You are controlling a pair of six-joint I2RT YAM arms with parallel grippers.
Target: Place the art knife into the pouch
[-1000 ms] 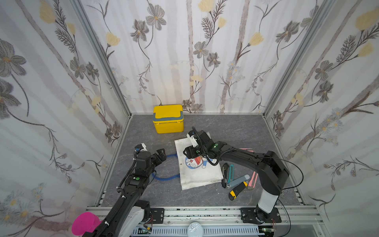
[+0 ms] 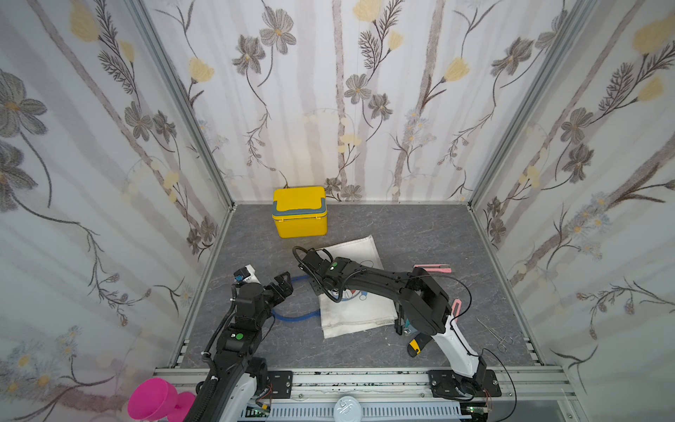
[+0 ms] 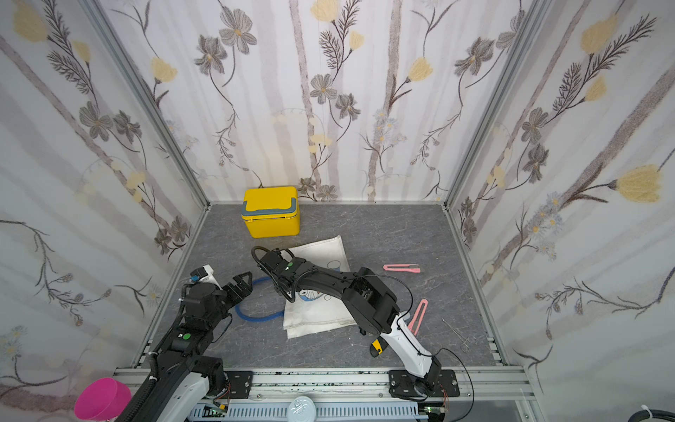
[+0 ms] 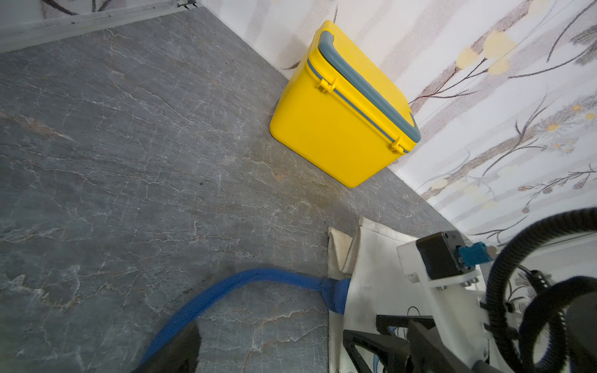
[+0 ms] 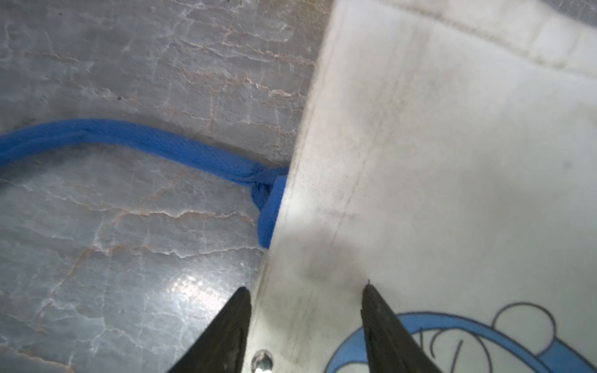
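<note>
The white canvas pouch (image 2: 355, 320) lies flat on the table, its printed face up and its blue cord (image 4: 255, 276) trailing left. Above its left edge is my right gripper, fingers parted with nothing held between them; a metal snap (image 5: 261, 360) shows close by. My left gripper (image 2: 283, 283) stands open over the table left of the pouch, above the cord's loop. A black-and-yellow art knife (image 2: 417, 344) rests right of the pouch near the front. Other knives beside it are mostly hidden by my right arm.
At the back left stands a yellow box (image 2: 301, 221) with a grey handle. Two pink tools (image 3: 401, 268) and a thin metal one (image 3: 455, 330) lie on the right. The back right of the table is bare.
My right gripper has swung left across the pouch to its left edge, and the forearm now covers most of the knives. The left arm has barely shifted.
</note>
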